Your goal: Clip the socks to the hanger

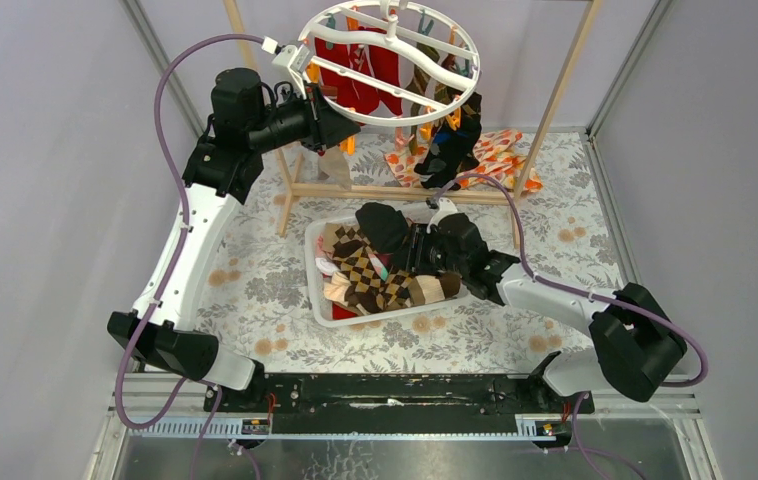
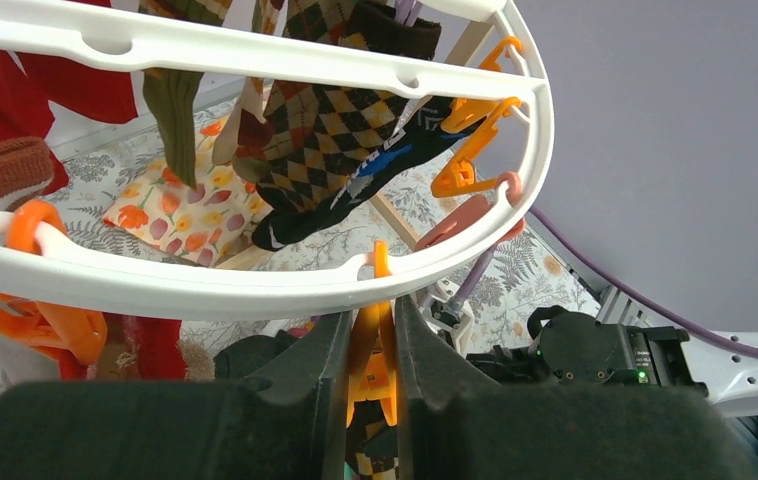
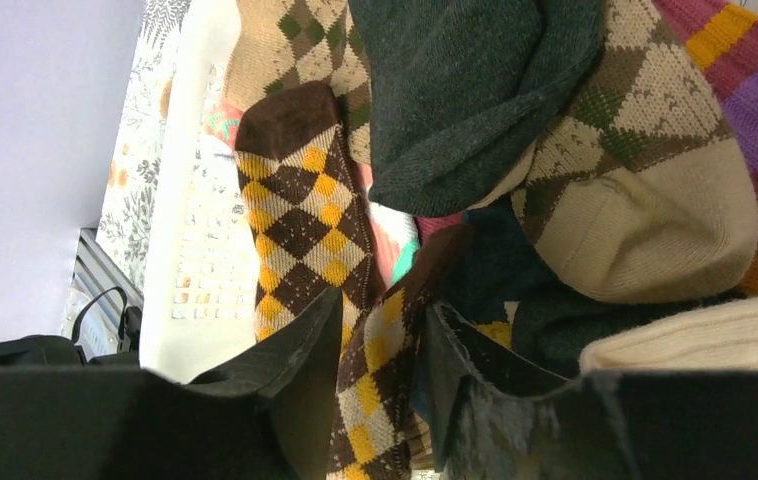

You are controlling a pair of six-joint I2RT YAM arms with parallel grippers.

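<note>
The white ring hanger [image 1: 395,118] hangs at the top back with red and patterned socks [image 2: 310,155] clipped on. My left gripper is shut on an orange clip [image 2: 382,355] at the ring's near edge. Below, in the white bin [image 1: 317,311], lie loose socks, among them brown-yellow argyle ones [image 3: 295,220] and a dark one [image 3: 465,100]. My right gripper is down over the bin, its fingers open around the end of a brown-yellow argyle sock [image 3: 385,360]; whether they touch it I cannot tell.
A wooden rack [image 1: 555,100] stands behind the bin, with an orange patterned cloth [image 1: 500,160] on the floor. The floor right of the bin is clear; walls rise on both sides.
</note>
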